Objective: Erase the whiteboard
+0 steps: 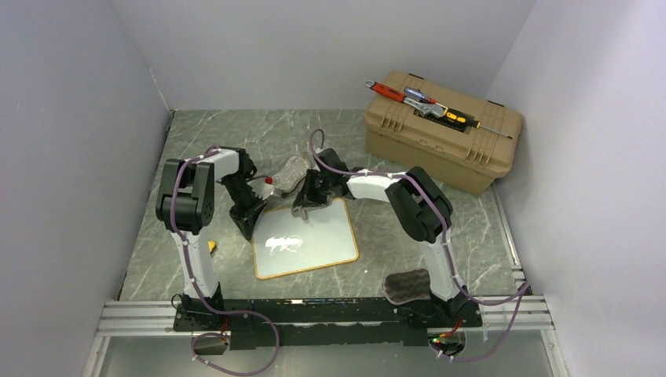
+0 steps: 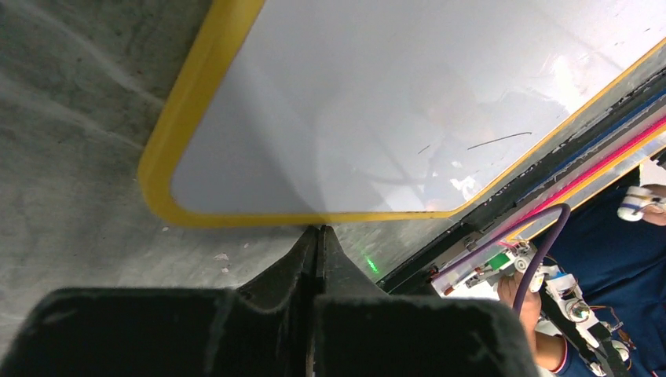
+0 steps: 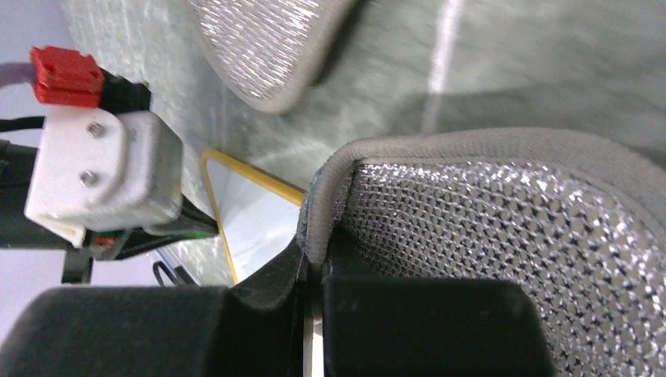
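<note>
The whiteboard point(image 1: 314, 250) with its yellow rim lies flat on the grey table. Two thin dark strokes point(image 2: 499, 140) show on its white face in the left wrist view. At the board's left edge, my left gripper is shut with its tips on the yellow rim. My right gripper is shut on the edge of a grey mesh eraser pad point(image 3: 503, 204), which fills much of the right wrist view. From above, that gripper point(image 1: 305, 206) is over the board's far edge, and the arm partly hides the pad.
A second grey pad point(image 1: 294, 171) lies behind the board, and another dark pad point(image 1: 407, 287) sits at the front right. A tan toolbox point(image 1: 440, 141) with tools on top fills the back right. Left of the board is a small yellow object point(image 1: 212, 246).
</note>
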